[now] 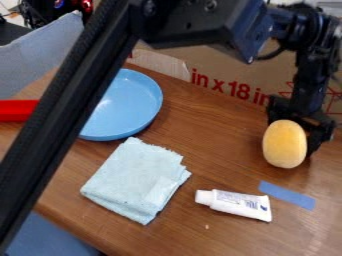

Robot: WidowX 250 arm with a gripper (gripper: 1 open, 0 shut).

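Note:
The black gripper (297,118) is low at the right, directly over and behind a yellow, rounded object (285,144), which stands on the wooden table. The detail of its fingers is mostly hidden behind that object; they appear spread around its upper part. A light blue folded cloth (134,180) lies at the middle left, and a white tube (234,203) lies near the front beside a strip of blue tape (287,195).
A blue plate (127,105) and a red object (15,110) sit at the left, partly behind the arm's long black beam. A cardboard box (227,80) stands along the back. The table's middle is clear.

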